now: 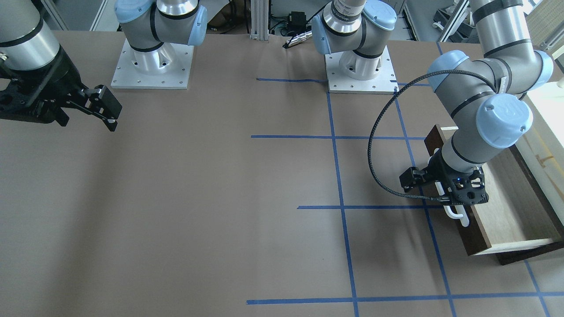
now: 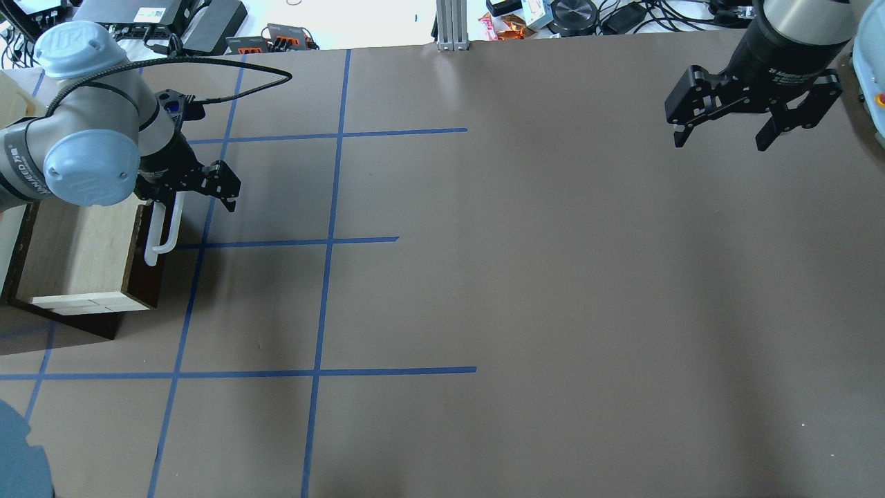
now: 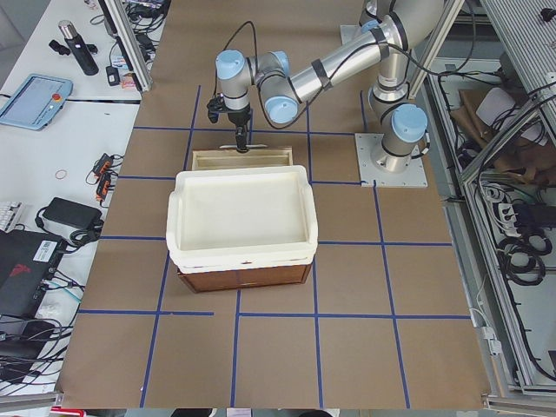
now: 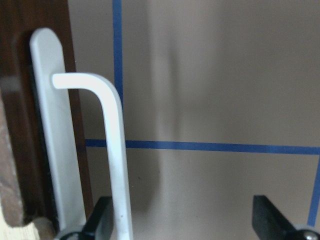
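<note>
My gripper hangs at the white handle [image 4: 117, 150] on the dark wooden drawer front [image 4: 17, 60]. In the left wrist view its fingers are spread wide, with the handle's bar at the left finger and bare table under the middle. In the front view the pulled-out drawer [image 1: 513, 206] is empty, its pale wooden floor showing beside the gripper. The handle is partly hidden behind the gripper there.
A white tray [image 3: 241, 217] sits on the drawer's box. Another arm's black gripper [image 2: 751, 116] stands idle across the table. The taped middle of the table [image 2: 539, 274] is clear.
</note>
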